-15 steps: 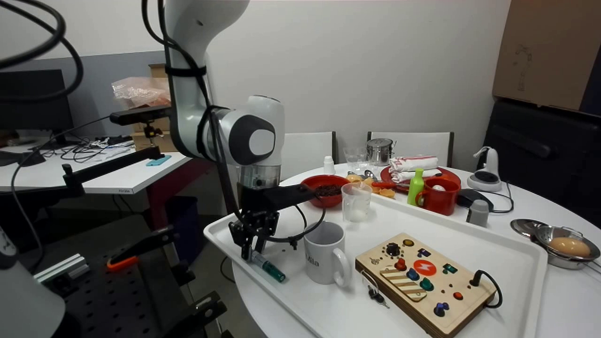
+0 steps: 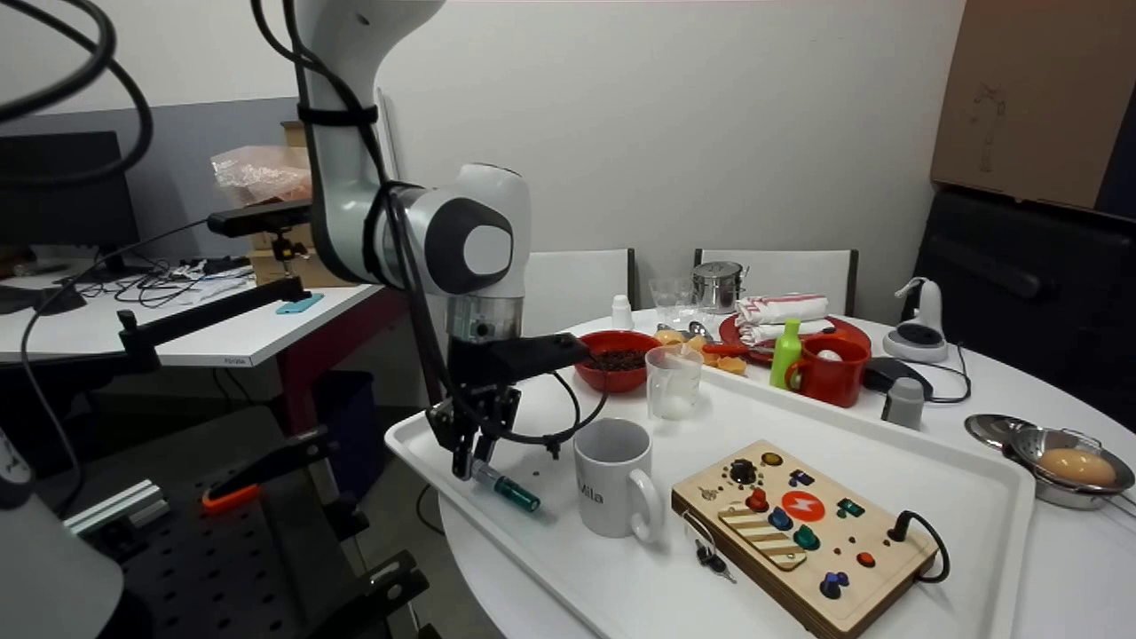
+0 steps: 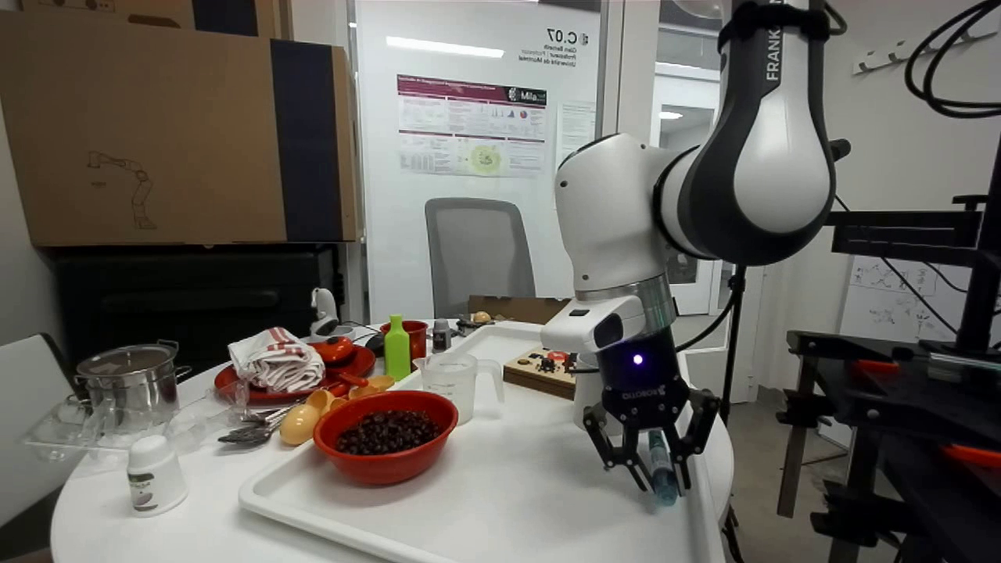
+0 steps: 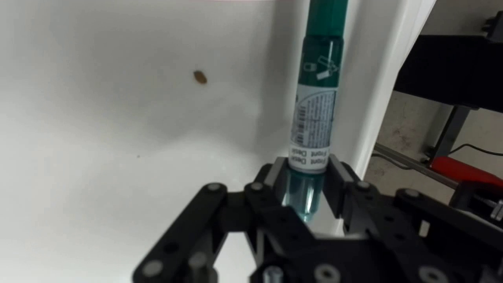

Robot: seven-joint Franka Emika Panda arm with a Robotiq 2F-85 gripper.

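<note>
Held near its clear bluish end is a green marker (image 4: 316, 113) with a white label, seen lengthwise in the wrist view. My gripper is shut on it, one finger on each side of the barrel. In exterior view 1 the marker (image 2: 508, 490) points from the fingers toward the front of the white tray (image 2: 554, 580), its green end low over the tray by the left rim. Exterior view 2 shows the gripper (image 3: 661, 478) low over the tray, with the marker (image 3: 663, 474) between its fingers. Whether the marker touches the tray, I cannot tell.
A white mug (image 2: 614, 479) stands close to the marker. On the same tray are a wooden button box (image 2: 804, 532), a clear measuring cup (image 2: 674, 383) and a red bowl (image 3: 386, 436) of dark beans. Bare tray lies left of the marker in the wrist view.
The arm has risen slightly and shifted a little left in exterior view 1. The marker has moved up with the gripper, its green end now a bit higher.
</note>
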